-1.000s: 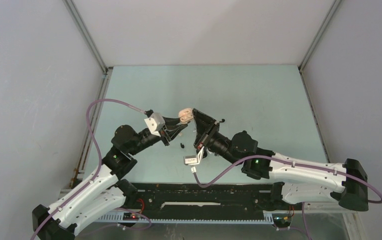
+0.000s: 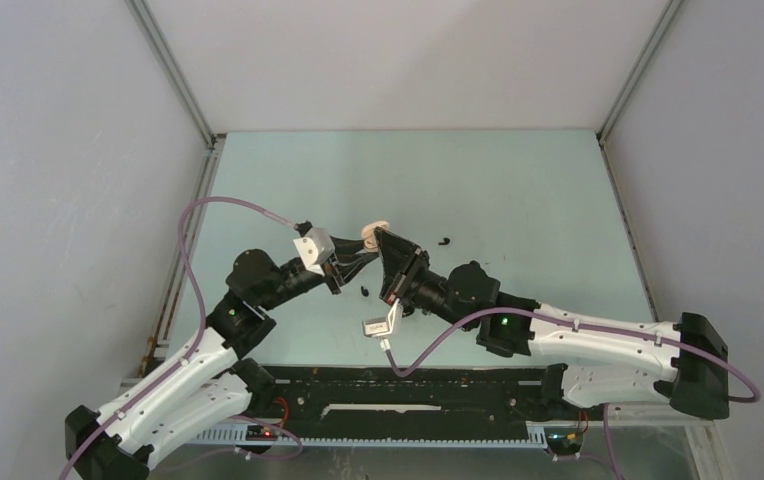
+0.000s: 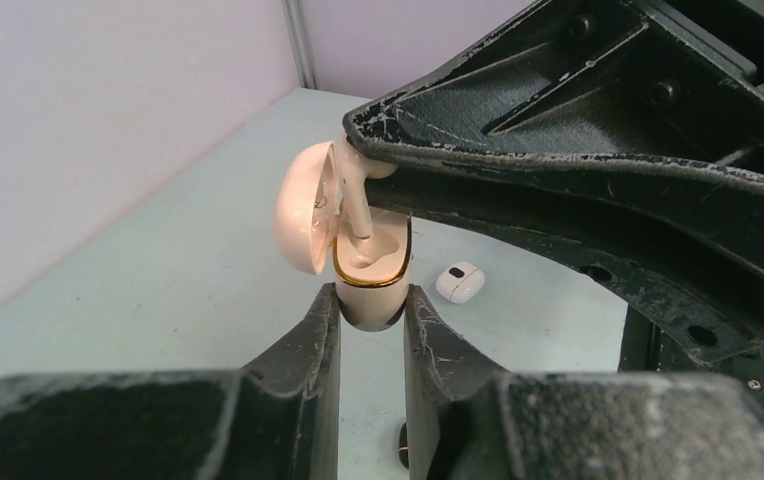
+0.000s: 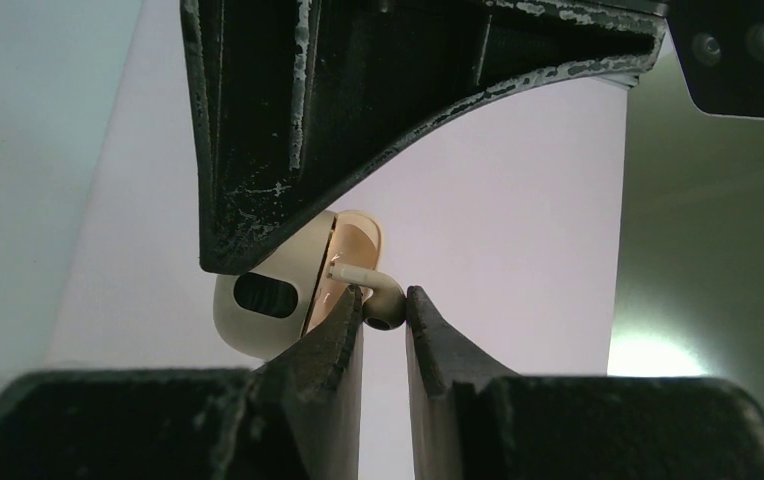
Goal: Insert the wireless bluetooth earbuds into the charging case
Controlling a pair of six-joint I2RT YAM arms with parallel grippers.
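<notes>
The beige charging case (image 3: 366, 298) is held upright with its lid (image 3: 303, 210) open in my left gripper, which is shut on it. A beige earbud is pinched in my right gripper, shut on it; in the left wrist view its stem (image 3: 356, 200) points down over the case's cavity, partly hidden behind the right gripper. Whether the stem is inside a slot I cannot tell. In the top view the two grippers meet near the middle of the table around the case (image 2: 372, 234).
A white rounded object (image 3: 459, 282) with a dark window lies on the table (image 2: 518, 200). Small dark pieces (image 2: 444, 241) lie scattered near the middle. The back of the table is clear, with pale walls around it.
My right gripper has shifted slightly left in the top view, closer over the case. The left gripper has moved very slightly rightward with the case.
</notes>
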